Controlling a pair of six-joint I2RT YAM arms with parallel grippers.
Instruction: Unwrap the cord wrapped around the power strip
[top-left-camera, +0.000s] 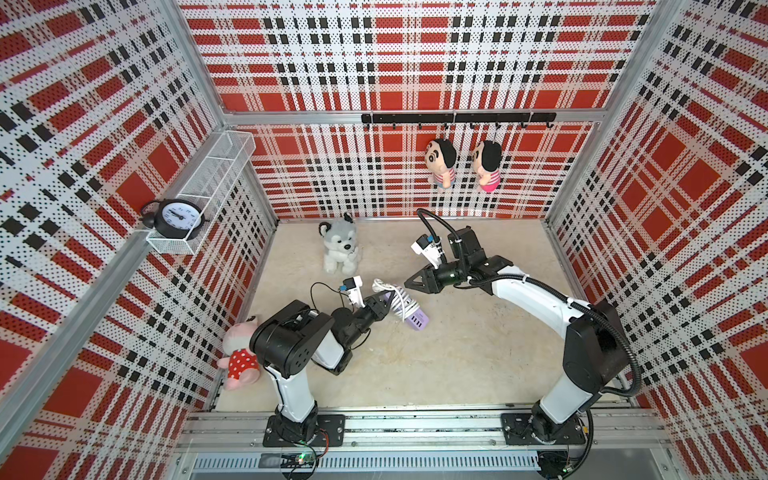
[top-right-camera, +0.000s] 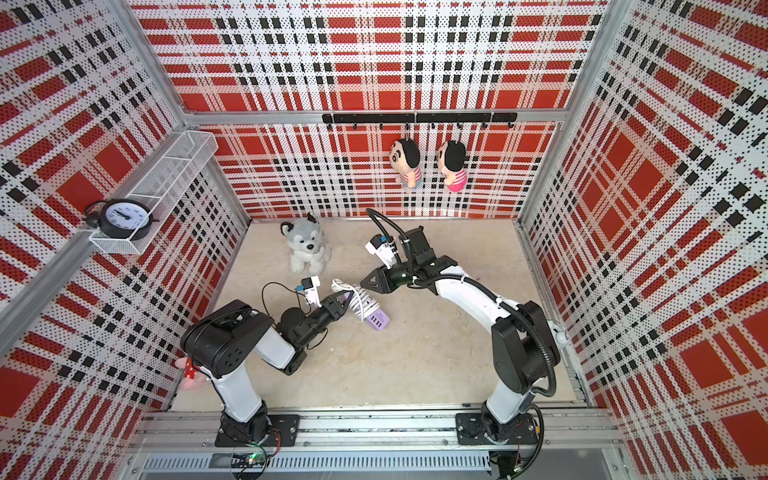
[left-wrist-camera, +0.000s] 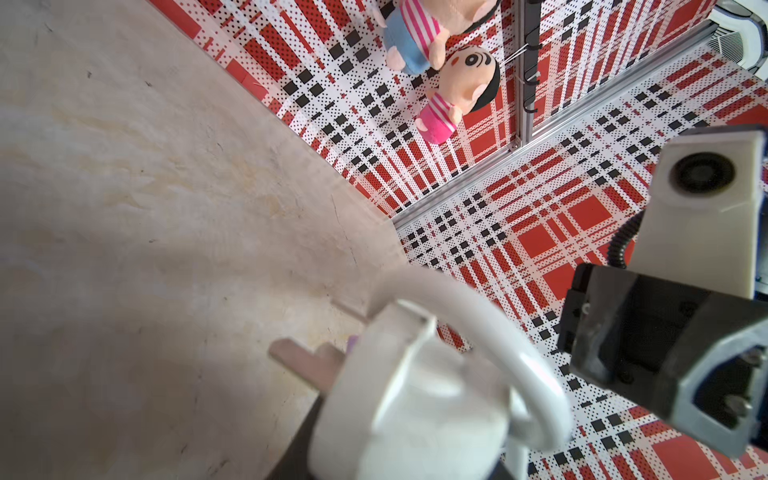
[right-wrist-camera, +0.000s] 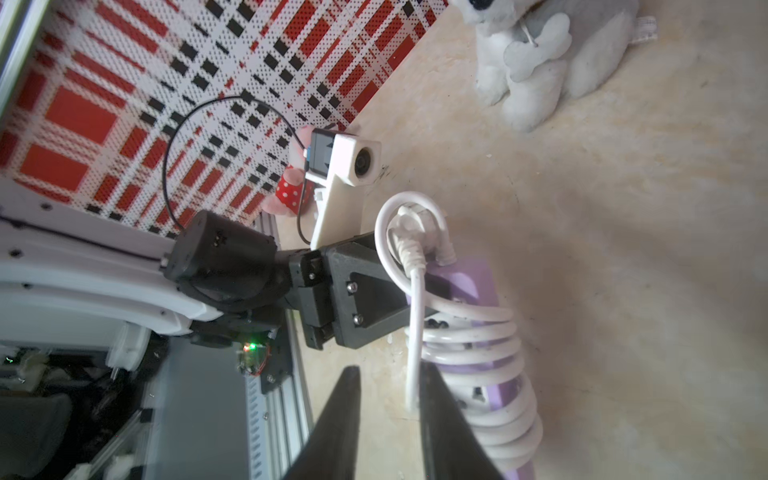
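The purple power strip (right-wrist-camera: 472, 281) slants across the middle of the table, a white cord (right-wrist-camera: 480, 352) coiled several times around it. Its white plug (right-wrist-camera: 414, 228) and a loop of cord stand at the strip's upper end. My left gripper (top-left-camera: 385, 299) is shut on that same end of the strip. In the left wrist view the blurred white plug (left-wrist-camera: 408, 392) covers much of the fingers. My right gripper is part open just right of the strip; a free stretch of cord (right-wrist-camera: 414, 344) shows beyond its fingertips, apparently not gripped.
A grey plush dog (top-left-camera: 341, 246) sits at the back left and a pink plush toy (top-left-camera: 240, 353) at the front left. Two dolls (top-right-camera: 428, 164) hang on the back wall. The table's right front (top-left-camera: 488, 352) is clear.
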